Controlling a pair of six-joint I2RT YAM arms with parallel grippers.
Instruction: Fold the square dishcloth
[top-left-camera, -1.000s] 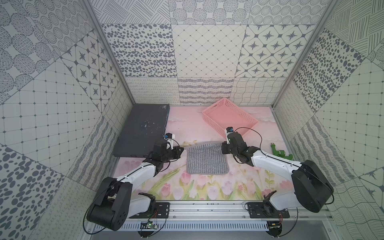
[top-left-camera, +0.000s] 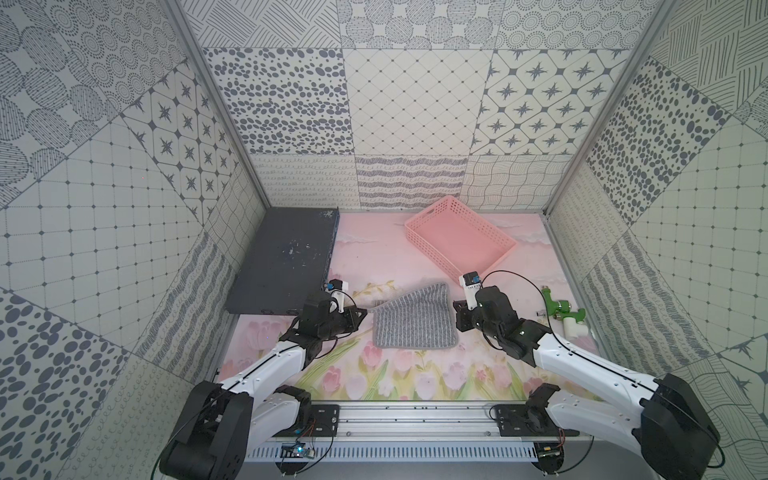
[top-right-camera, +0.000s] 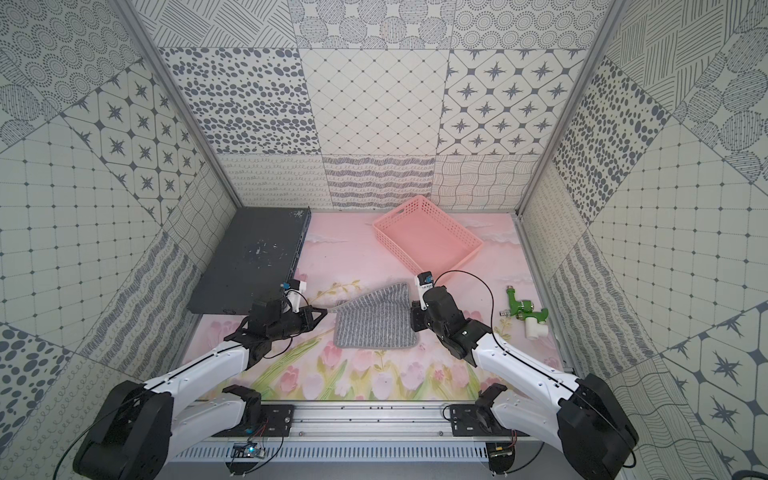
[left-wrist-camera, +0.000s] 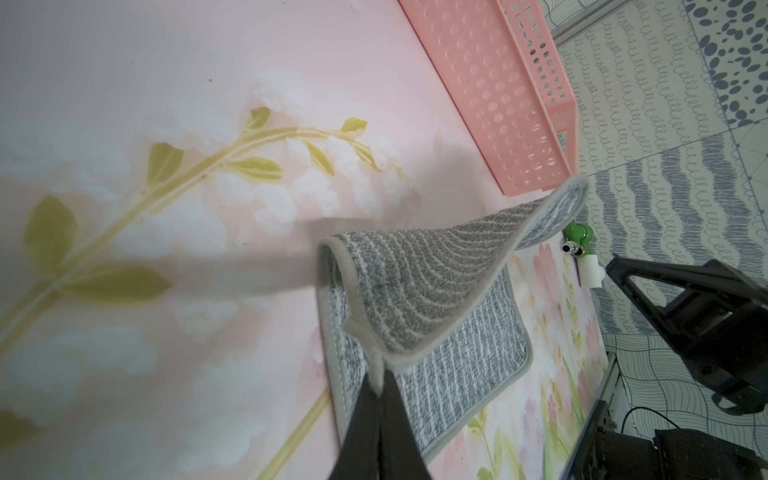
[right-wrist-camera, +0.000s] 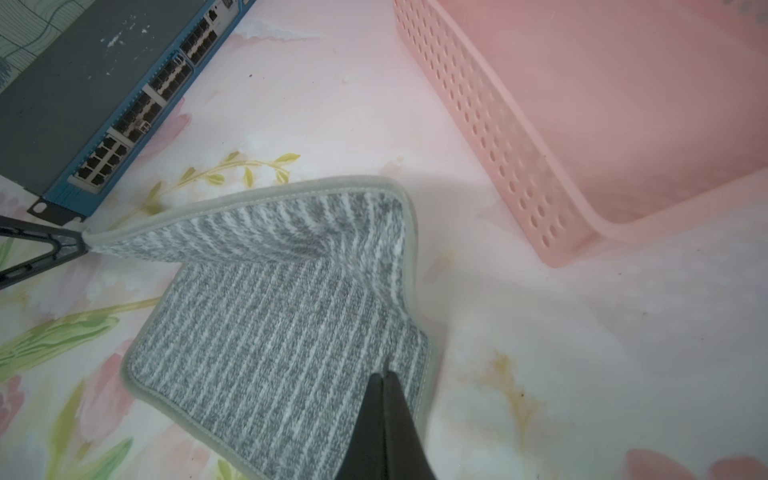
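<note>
The grey striped dishcloth (top-left-camera: 416, 324) lies mid-table with its far edge lifted and partly folded over. My left gripper is shut on the cloth's left corner, holding it raised off the table, as the left wrist view shows. At the other end, the cloth's far right corner (right-wrist-camera: 376, 192) stands up loose in the right wrist view, with no fingers on it. My right gripper is shut with nothing visible between its fingertips, over the right side of the cloth. In the top left view the right gripper is just right of the cloth.
A pink perforated basket (top-left-camera: 460, 237) stands behind the cloth to the right. The dark flat box (top-left-camera: 288, 260) occupies the back left. Green and white fittings (top-left-camera: 564, 308) rest at the far right. Bare flowered table lies in front of the cloth.
My right gripper has come off the cloth's corner and moved right and toward the front. That corner now stands free. My left gripper keeps its corner and has shifted slightly toward the front.
</note>
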